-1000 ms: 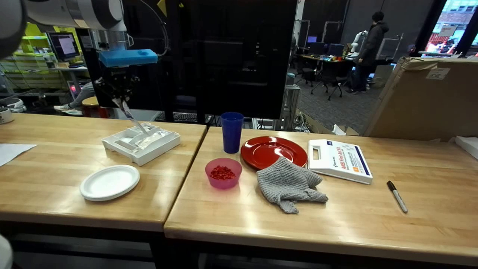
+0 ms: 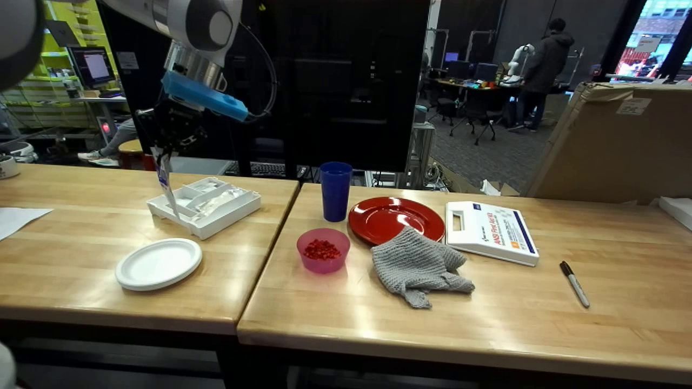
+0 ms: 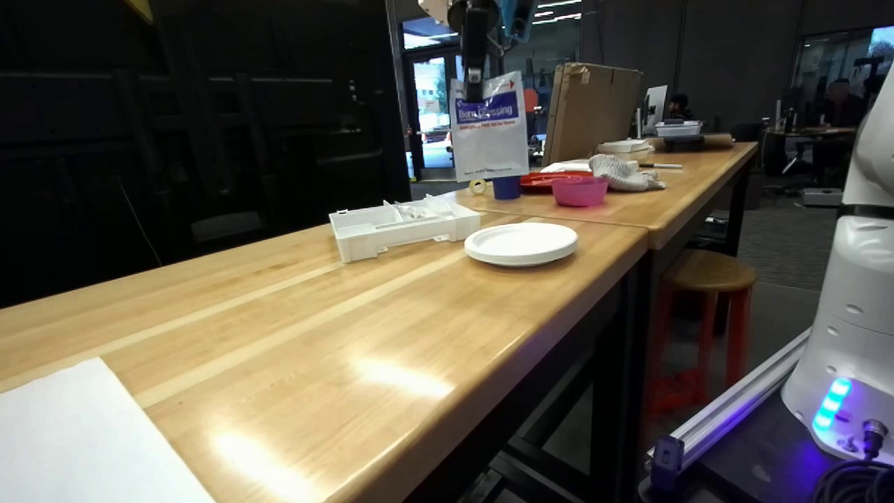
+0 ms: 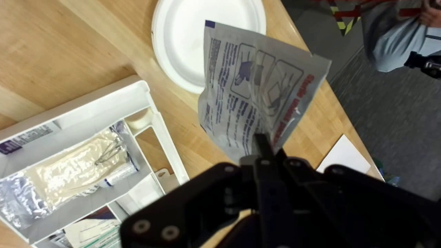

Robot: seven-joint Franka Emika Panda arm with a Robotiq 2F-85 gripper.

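A flat white burn dressing packet [image 3: 490, 138] hangs from my gripper [image 3: 474, 91], whose fingers are shut on one edge of it. Seen from the wrist, printed text and drawings cover the packet [image 4: 256, 82], which is bent and overlaps the white plate [image 4: 184, 45] below. The packet is in the air above the table, touching nothing else that I can see. In the first exterior view, my gripper [image 2: 165, 150] is above the back left of the open white kit box [image 2: 227, 219], and the plate [image 2: 159, 265] lies in front of the box.
Wrapped supplies [image 4: 74, 165] fill parts of the box. Across the table seam are a blue cup [image 2: 335, 191], pink bowl [image 2: 324, 262], red plate [image 2: 363, 223], grey cloth [image 2: 415, 262], first aid kit lid [image 2: 496, 233] and marker [image 2: 574, 285]. Paper [image 2: 19, 219] lies far left.
My arm has tilted and the packet has swung left, from over the middle of the box toward its front left side. The objects on the table have not moved.
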